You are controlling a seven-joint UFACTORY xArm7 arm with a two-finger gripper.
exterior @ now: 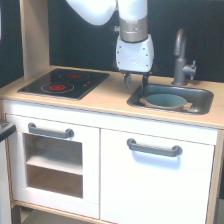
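Observation:
My gripper [136, 82] points down above the counter, by the left rim of the sink. Its dark fingers seem to stand apart, and nothing shows between them, though the tips are small in this view. A teal bowl-like vessel [166, 102] sits in the dark sink basin [198, 103], right of the gripper and apart from it as far as shows. The near finger partly overlaps the sink's left edge, so whether it touches the rim is hard to tell.
A dark faucet [181, 58] rises behind the sink. On the left lies a black cooktop [65, 83] with red rings. Bare wooden counter [100, 100] lies between cooktop and sink. Below are an oven-like compartment [52, 165] and a white cabinet door [150, 185].

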